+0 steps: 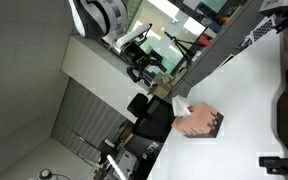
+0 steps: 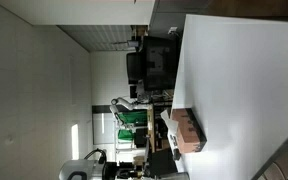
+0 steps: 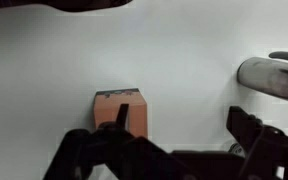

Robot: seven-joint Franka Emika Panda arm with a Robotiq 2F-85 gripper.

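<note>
A brown tissue box point(image 1: 197, 123) sits on the white table, with white tissue point(image 1: 181, 106) sticking out of it. The same box point(image 2: 189, 132) shows near the table's edge in exterior view 2. In the wrist view the box point(image 3: 122, 102) lies below my gripper, close to its left finger, which covers part of it. The fingers stand wide apart, and nothing shows between them. In exterior view 1 my black gripper point(image 1: 142, 70) hangs apart from the box, toward the upper left.
A silvery cylindrical container with a dark handle point(image 3: 269, 76) lies at the right in the wrist view. Much of the white tabletop point(image 2: 229, 85) is bare. Equipment and furniture fill the background beyond the table.
</note>
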